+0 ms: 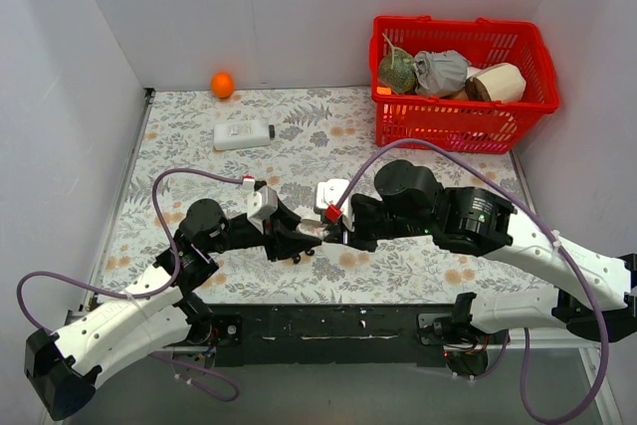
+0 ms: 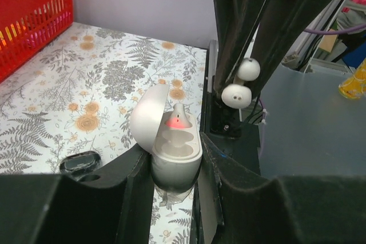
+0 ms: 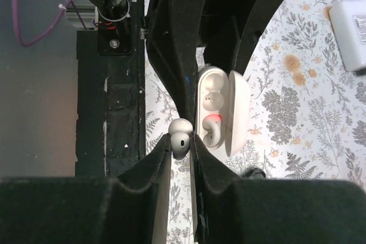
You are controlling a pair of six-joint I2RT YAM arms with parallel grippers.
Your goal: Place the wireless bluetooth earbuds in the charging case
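The white charging case (image 2: 174,167), lid raised, is in my left gripper, which is shut on its lower end. Inside, what looks like a white earbud (image 3: 213,132) sits at one end over a red glow; the other hollows look empty. Another white earbud (image 3: 180,141) is between the fingertips of my right gripper, just beside the case and outside it. From the left wrist view, this earbud (image 2: 243,83) appears as two rounded white parts, up and right of the case. In the top view the grippers meet and hide most of the case.
Small black pieces (image 1: 309,252) lie on the patterned table below the grippers. A white bottle (image 1: 243,134) and an orange (image 1: 222,85) are farther back. The red basket (image 1: 463,126) with several things stands at the back right.
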